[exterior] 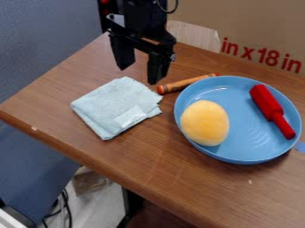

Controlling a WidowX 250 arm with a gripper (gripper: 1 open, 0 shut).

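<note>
My black gripper (139, 62) hangs open at the top centre, above and behind a folded pale blue cloth (116, 108), with nothing visible between its fingers. The cloth lies on the wooden table (131, 165). An orange stick (184, 83) lies to the right of the gripper, beside a blue plate (244, 151). On the plate are a yellow rounded object (205, 122) and a red object (272, 110) with a narrow end.
A cardboard box (256, 31) with printed lettering stands at the back. The table is clear at the front and on the left. Its left edge drops to the floor, where cables hang.
</note>
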